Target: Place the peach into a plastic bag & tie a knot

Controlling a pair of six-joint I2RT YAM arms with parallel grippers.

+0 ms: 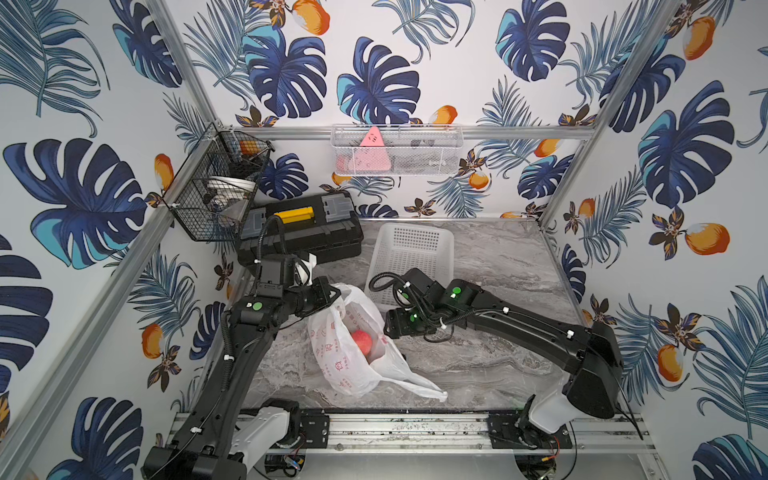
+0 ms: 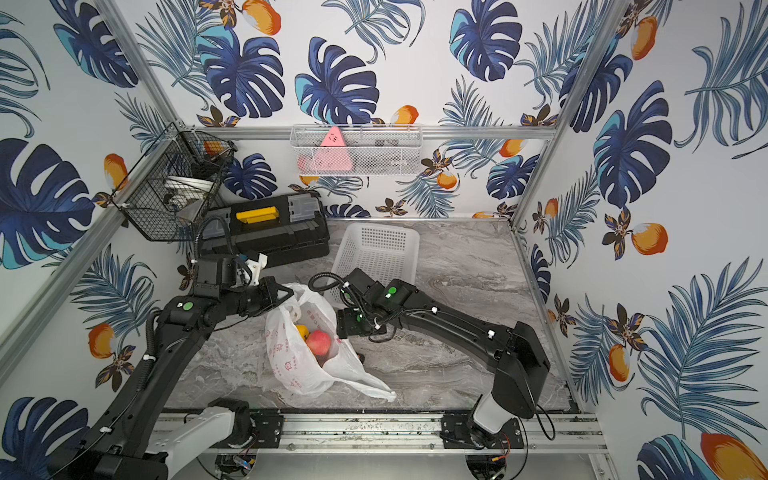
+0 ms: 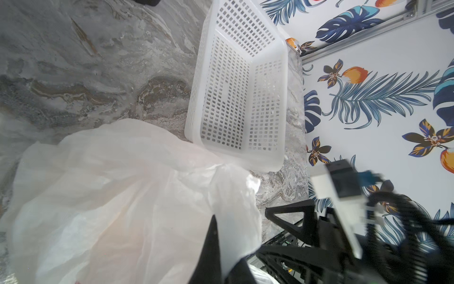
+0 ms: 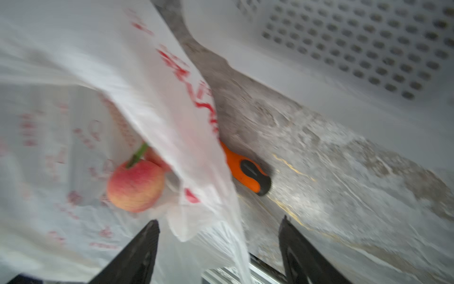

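A white plastic bag (image 1: 336, 360) with red print stands open on the marble table. Inside lie a peach (image 4: 135, 186) with a green leaf, another reddish fruit and, in the top right view, something yellow (image 2: 301, 330). My left gripper (image 1: 326, 294) is shut on the upper edge of the bag, holding it raised; in the left wrist view white plastic gathers at its fingers. My right gripper is just right of the bag's opening, its fingers apart, above the bag's rim. An orange-and-black handle (image 4: 246, 172) lies beside the bag.
A white perforated basket (image 1: 410, 252) stands behind the bag. A black toolbox (image 1: 300, 236) is at the back left, under a wire basket (image 1: 204, 200). A mesh shelf (image 1: 416, 150) hangs on the back wall. The table's right side is mostly clear.
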